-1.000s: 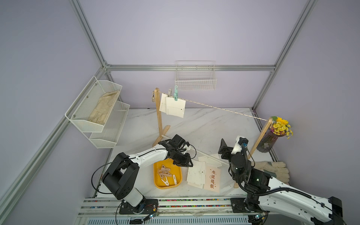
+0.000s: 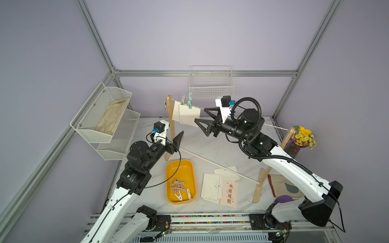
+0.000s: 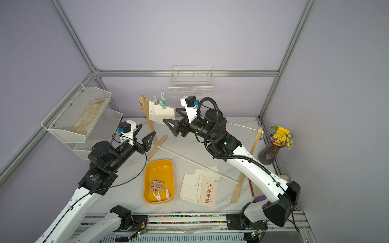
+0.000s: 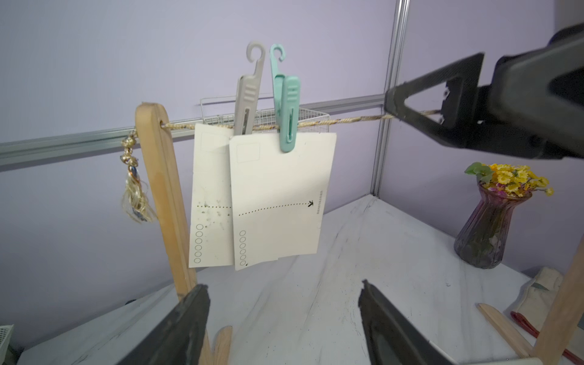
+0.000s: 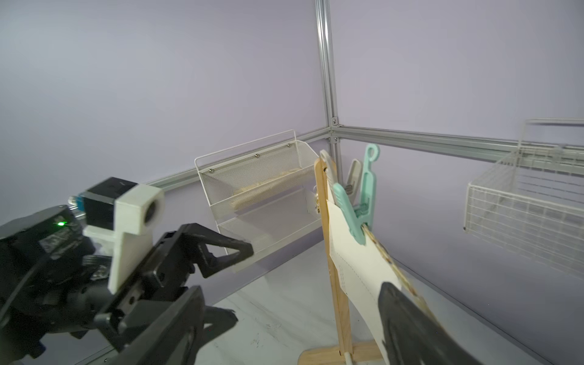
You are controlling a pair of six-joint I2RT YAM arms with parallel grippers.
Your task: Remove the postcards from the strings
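Note:
Two overlapping cream postcards (image 4: pixel 279 206) hang at the left end of the string (image 4: pixel 359 119), by the wooden post (image 4: pixel 167 200). A teal clip (image 4: pixel 289 115) grips the front card and a grey clip (image 4: pixel 246 103) stands beside it. My left gripper is open and empty, in front of and below the cards. From the right, my right gripper (image 2: pixel 201 118) reaches up close to the front card's right edge, its fingers apart. In the right wrist view, the right fingers (image 5: pixel 404 322) overlap the card; whether they touch it cannot be told.
A yellow tray (image 2: pixel 168 190) holding several clothespins lies on the table. To its right are loose cards (image 2: pixel 211 186) and a pink card with red characters (image 2: pixel 229 193). A flower vase (image 3: pixel 269 154) stands far right. Mesh baskets (image 2: pixel 93 135) hang on the left wall.
Both arms have risen from above the table to the string. The left came up from the tray and loose cards; the right swung up and leftward. The hanging cards have stayed put.

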